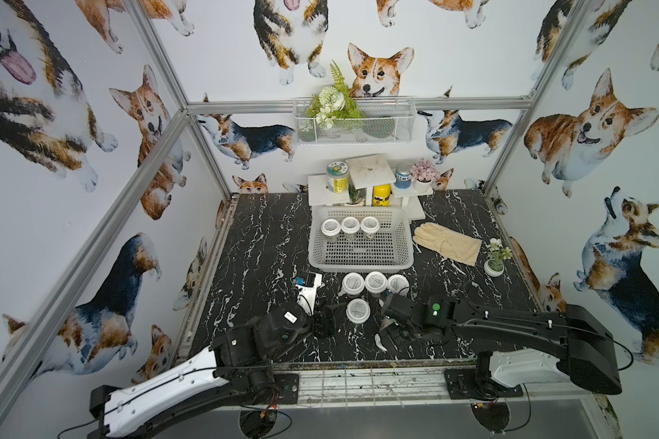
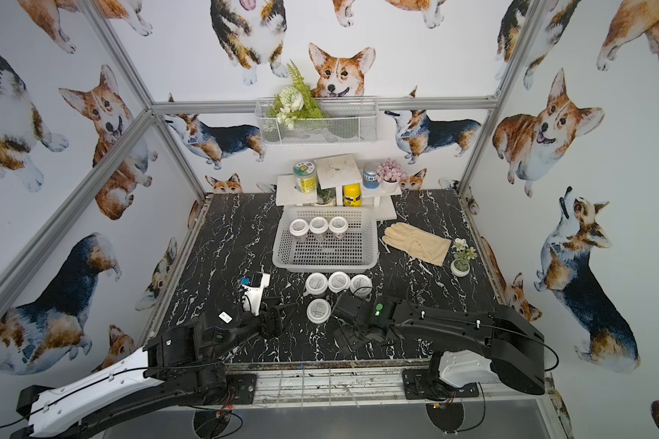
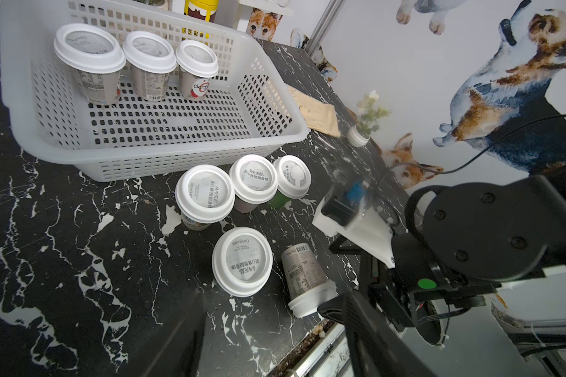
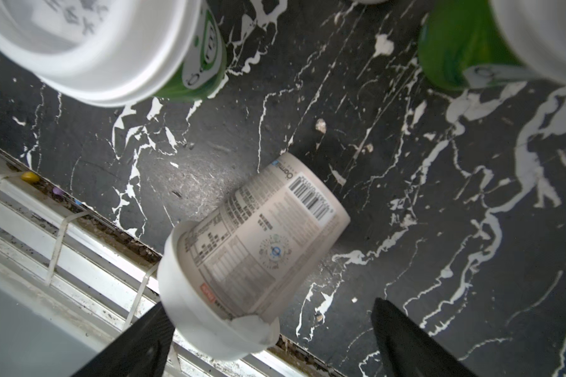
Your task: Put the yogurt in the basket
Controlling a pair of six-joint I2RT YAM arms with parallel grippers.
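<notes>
In the left wrist view, three lidded yogurt cups (image 3: 151,69) stand inside the grey-white perforated basket (image 3: 188,157). A row of three more upright cups (image 3: 205,194) is just in front of the basket, with another upright cup (image 3: 242,260) nearer. One yogurt cup (image 4: 264,238) lies on its side by the table's front edge, its white lid toward that edge. Above this fallen cup is my right gripper, open, its fingers spread to either side of the lid end. My left gripper is open and empty, left of the nearer upright cup in the top views.
A beige glove (image 1: 446,243) and small potted plant (image 1: 495,265) lie right of the basket. Behind it are white stands with cans (image 1: 337,177). The table's left side (image 1: 252,248) is clear. Both arms are close together near the front cups.
</notes>
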